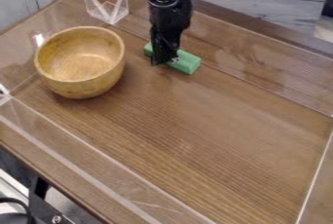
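Observation:
The black gripper (162, 52) reaches down from the top centre to the green block (180, 60), over its left part; its fingertips are dark and small, and whether anything is between them cannot be made out. The green block lies flat on the wooden table (196, 160). A yellow-wooden bowl (81, 64) rests upright to the left of the gripper, apart from it.
A clear plastic object (107, 4) stands at the back left, behind the bowl. The front and right of the table are bare. Cables (14, 206) show past the table's lower left edge.

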